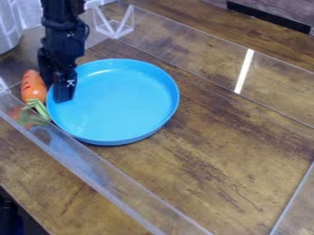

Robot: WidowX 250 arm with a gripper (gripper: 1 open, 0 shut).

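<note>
My black gripper [59,84] is low at the left rim of a blue round plate [113,101], its fingertips close beside an orange toy carrot [33,90] with a green top. The carrot lies at the plate's left, outside it. Whether the gripper is open or shut, or touching the carrot, I cannot tell.
Clear plastic walls border the wooden work surface [215,156] at the back, front left and right. A white cylindrical object [7,20] stands at the top left corner. The wood right of the plate is clear.
</note>
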